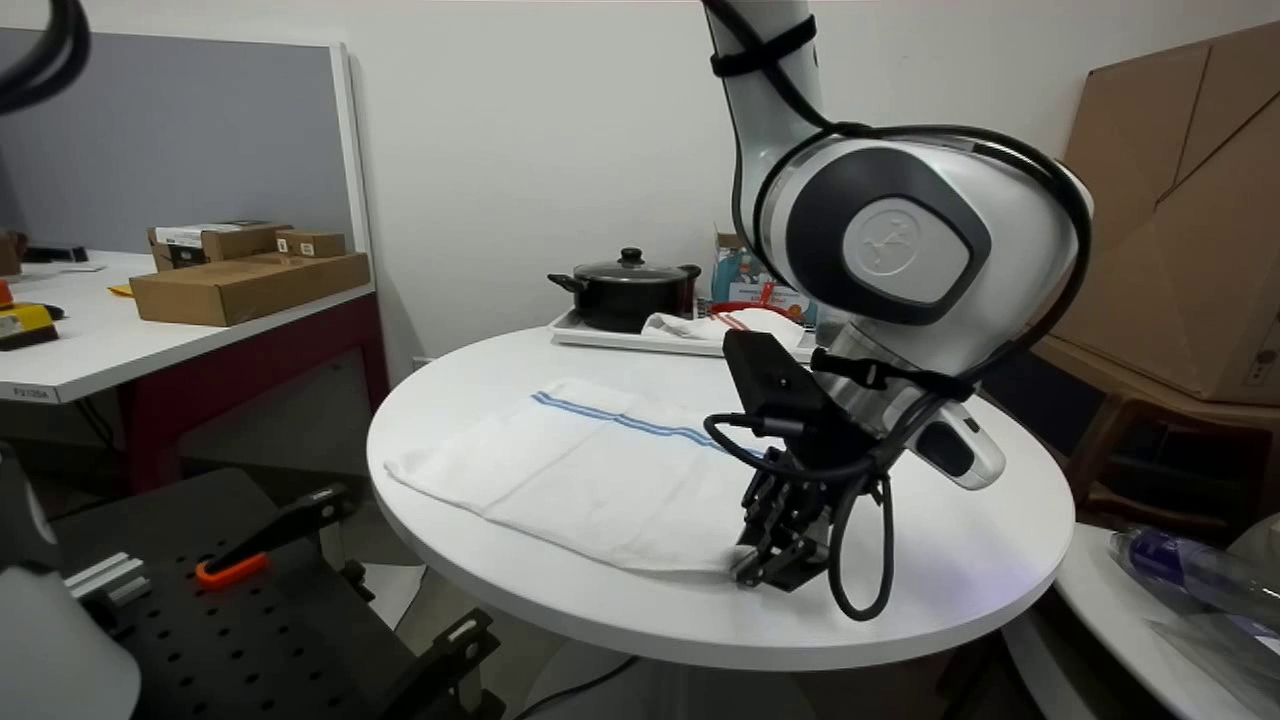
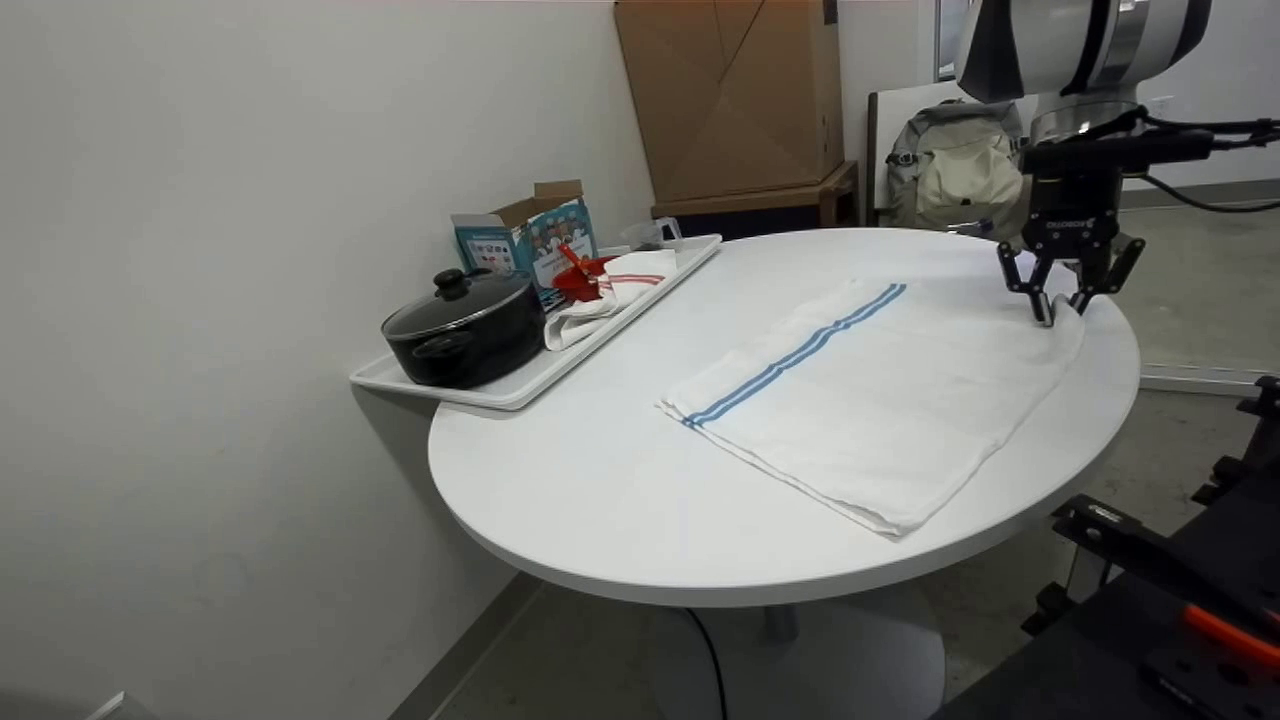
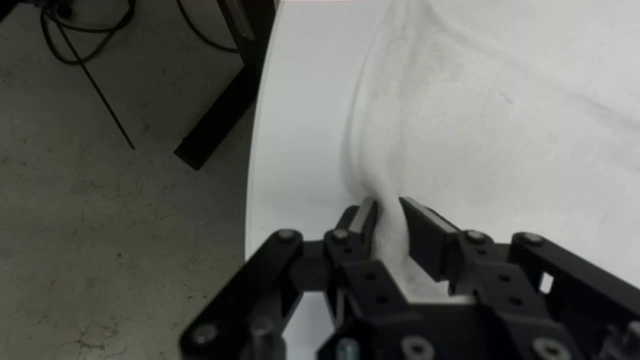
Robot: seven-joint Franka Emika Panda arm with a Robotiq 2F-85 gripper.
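Note:
A white towel (image 2: 924, 384) with blue stripes along one side lies spread on the round white table (image 2: 564, 480). My gripper (image 1: 762, 570) is down at the towel's near right corner in exterior view 1. In the wrist view, a raised fold of the towel (image 3: 390, 231) runs between the gripper's (image 3: 388, 207) two fingers, which stand only a little apart. The fold fills most of the gap; whether it is firmly pinched cannot be made out. In exterior view 2, the gripper (image 2: 1062, 310) straddles a small bunch at the towel's edge.
At the table's back, a white tray (image 2: 528, 390) holds a lidded black pot (image 2: 468, 330), a folded cloth (image 2: 600, 314), a red item and a blue box (image 2: 558, 246). The table's rim runs close beside the gripper. Bare tabletop lies between towel and tray.

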